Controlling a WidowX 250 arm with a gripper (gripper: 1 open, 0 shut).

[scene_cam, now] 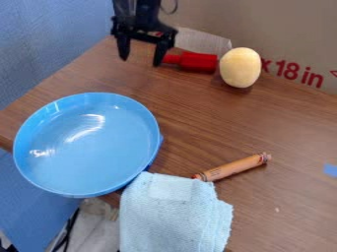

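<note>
My black gripper [140,47] hangs at the top of the camera view, its fingers apart with nothing seen between them, just left of a red cylinder [196,62] that lies at the back of the wooden table. A pale yellow oval object [239,67] stands right of the cylinder. A blue plate [86,143] fills the left front of the table. A small orange crayon-like stick [235,166] lies to the right of the plate, beside a folded light blue cloth [171,217].
A cardboard wall [297,34] closes the back, with a blue wall [39,44] at the left. The middle and right of the table [263,128] are largely clear. A greyish object is partly seen behind the cylinder.
</note>
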